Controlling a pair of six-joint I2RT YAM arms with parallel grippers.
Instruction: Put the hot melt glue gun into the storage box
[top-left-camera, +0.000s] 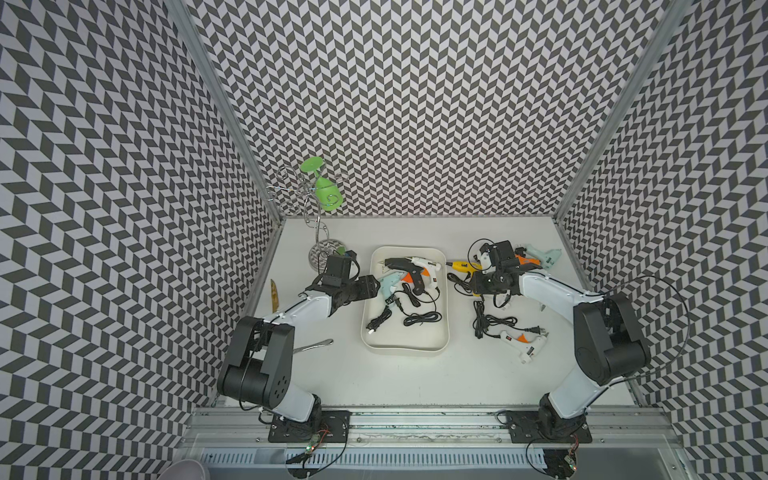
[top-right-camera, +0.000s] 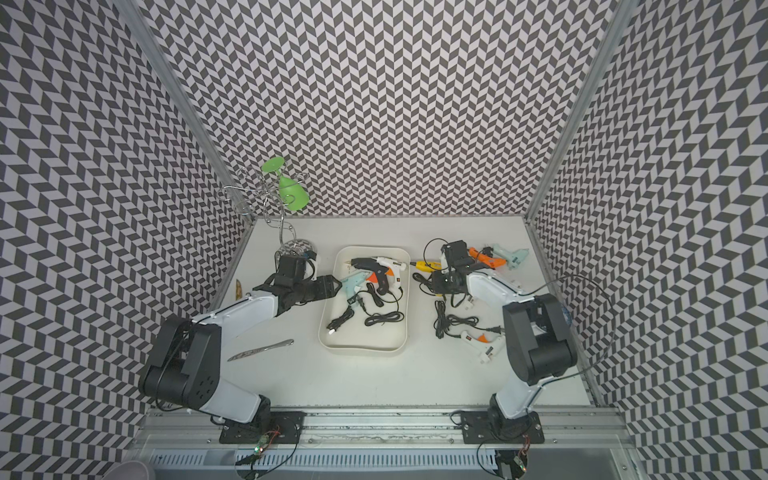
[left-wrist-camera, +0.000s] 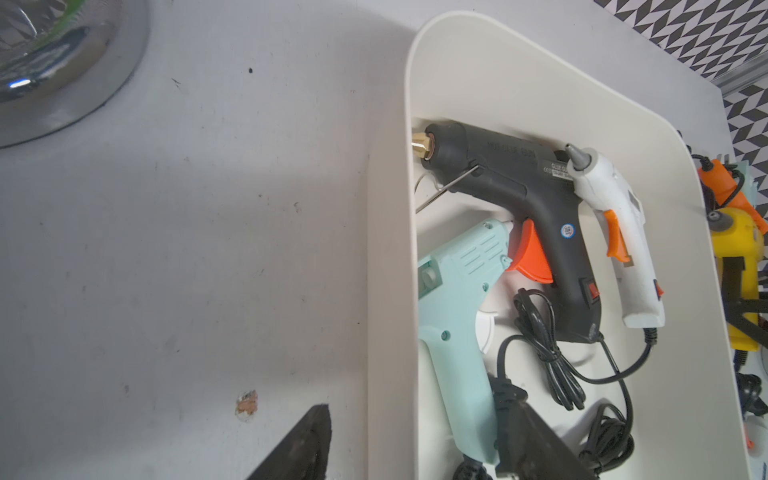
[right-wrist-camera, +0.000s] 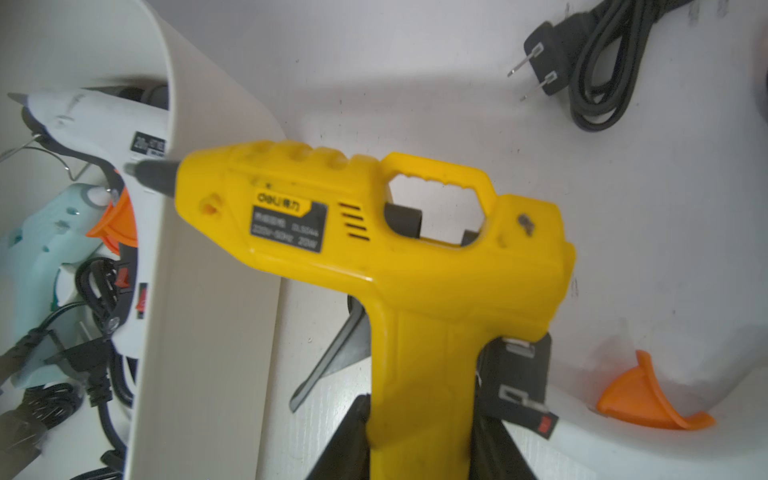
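Note:
A white storage box (top-left-camera: 404, 340) holds a black glue gun (left-wrist-camera: 512, 168), a white one (left-wrist-camera: 628, 240), a mint one (left-wrist-camera: 456, 336) and cords. My right gripper grips the handle of a yellow glue gun (right-wrist-camera: 304, 216), held beside the box's right wall with its nozzle near the rim. My left gripper is over the box's left rim, parted with nothing visible held between its fingers.
More glue guns and cords (top-left-camera: 520, 344) lie right of the box. A wire stand with green cup (top-left-camera: 326, 192) stands back left; a metal knife (top-right-camera: 260, 349) lies front left.

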